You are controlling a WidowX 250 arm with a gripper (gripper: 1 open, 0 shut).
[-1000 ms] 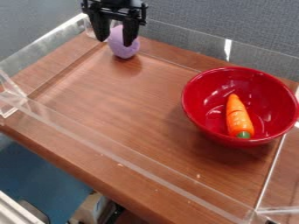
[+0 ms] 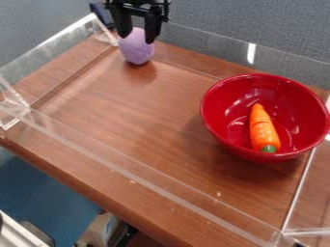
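Note:
A purple oval object (image 2: 135, 48) stands at the back left of the wooden table, just beneath my black gripper (image 2: 137, 29) at the top edge of the view. Whether the fingers are open or shut around it is unclear. A red bowl (image 2: 296, 106) sits at the right with an orange toy carrot (image 2: 261, 125) lying in it.
Clear plastic walls (image 2: 217, 46) border the wooden table (image 2: 116, 125). The middle and front of the table are bare. A grey partition stands behind, and the floor shows at the lower left.
My gripper has shifted slightly to the right since about a second ago. The purple object, bowl and carrot look in about the same places.

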